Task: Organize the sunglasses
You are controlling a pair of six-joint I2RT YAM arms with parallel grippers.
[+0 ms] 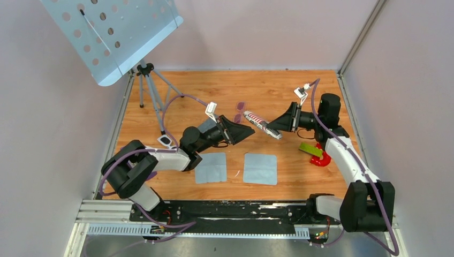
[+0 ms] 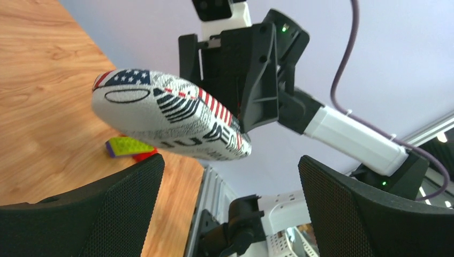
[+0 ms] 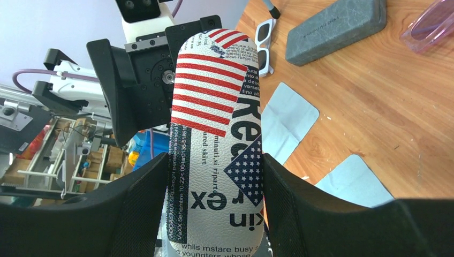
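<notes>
A white sunglasses case (image 1: pixel 263 125) with flag and lettering print hangs above the table, tilted, with my right gripper (image 1: pixel 272 126) closed around its right end. In the right wrist view the printed case (image 3: pixel 214 134) fills the space between the fingers and looks closed. My left gripper (image 1: pixel 253 130) stands open just left of the case, nothing between its fingers. Pink sunglasses (image 1: pixel 237 118) lie on the table behind the case. White-framed sunglasses (image 3: pixel 263 56) lie near a grey case (image 3: pixel 337 29), which my left arm partly hides in the top view.
Two light-blue cloths (image 1: pixel 211 168) (image 1: pixel 260 169) lie flat at the front. A green block (image 1: pixel 310 149) and a red curved object (image 1: pixel 322 159) sit beneath the right arm. A tripod (image 1: pixel 152 91) stands at the back left. The back right of the table is clear.
</notes>
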